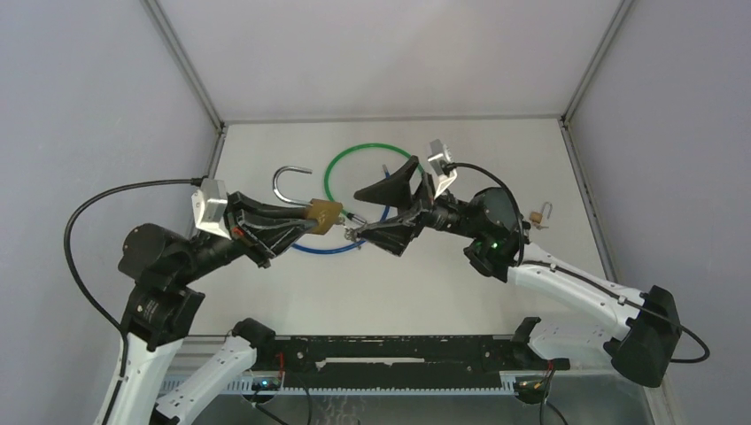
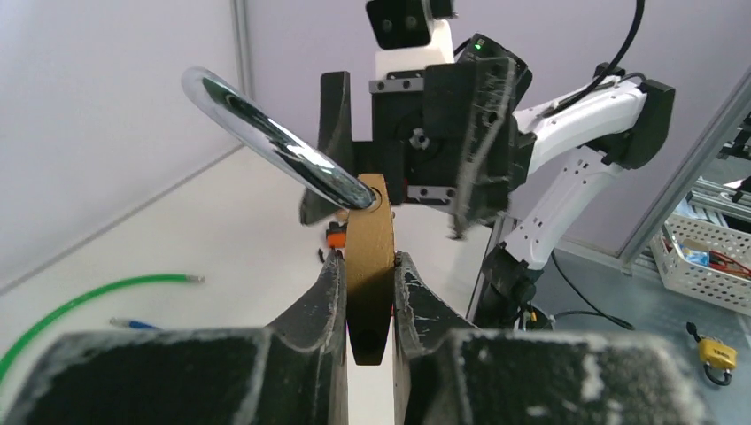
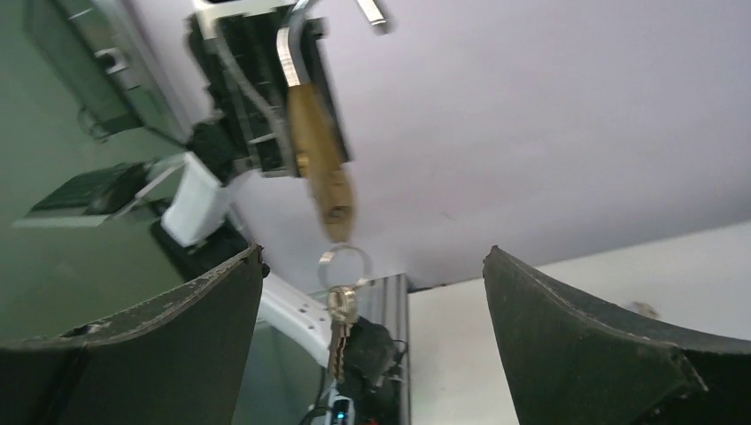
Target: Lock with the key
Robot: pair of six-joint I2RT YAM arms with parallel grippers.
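Observation:
A brass padlock is held out on the left, my left gripper shut on its body. Its shackle is raised, with the free end clear of the body, as the top view shows. From the padlock's underside a metal ring with keys hangs; whether a key sits in the keyhole cannot be made out. My right gripper faces the padlock from the right, open, nothing gripped. Its fingers stand wide apart, with the keys seen in the gap beyond them.
Beneath the grippers, a green hose and a blue hose lie on the white table. At the right edge lies a smaller padlock; an orange item shows in the left wrist view. The table's front is clear.

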